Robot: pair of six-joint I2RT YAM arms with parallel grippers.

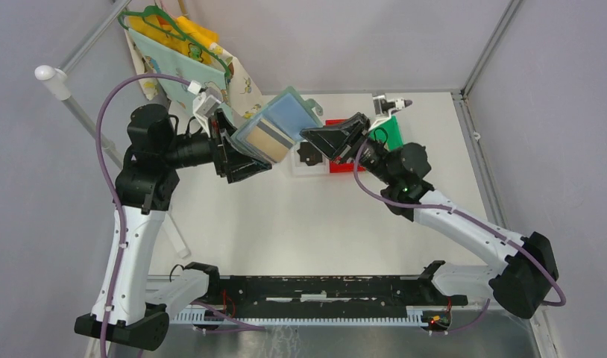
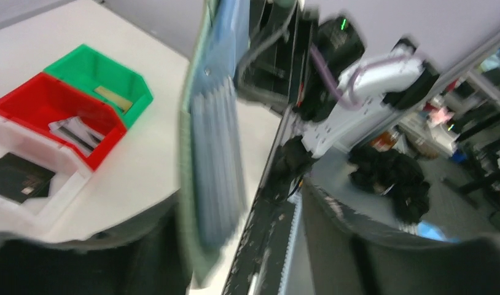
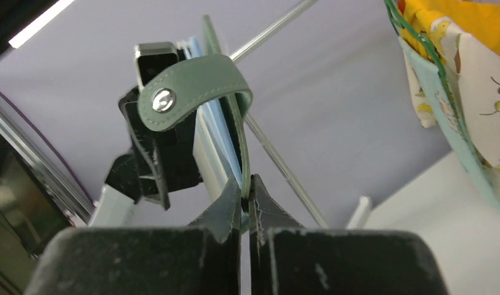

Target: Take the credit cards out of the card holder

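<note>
The green card holder [image 1: 293, 112], with blue and striped tan inside faces, hangs between my two arms above the table. At its right edge my right gripper [image 1: 304, 133] is shut, and in the right wrist view the holder's thin green edge [image 3: 245, 175] runs in between the fingertips. My left gripper [image 1: 244, 145] stands open at the other end; in the left wrist view its fingers are apart, with the layered stack of sleeves [image 2: 220, 153] beside one of them. The strap with a snap [image 3: 198, 89] hangs loose. Individual cards cannot be told apart from the sleeves.
Behind the arms stand a white box [image 2: 63, 200] holding a dark item, a red box [image 2: 109, 147] and a green box [image 2: 137, 101]. Patterned cloth on green hangers [image 1: 185, 45] hangs at the back left. The front half of the table is clear.
</note>
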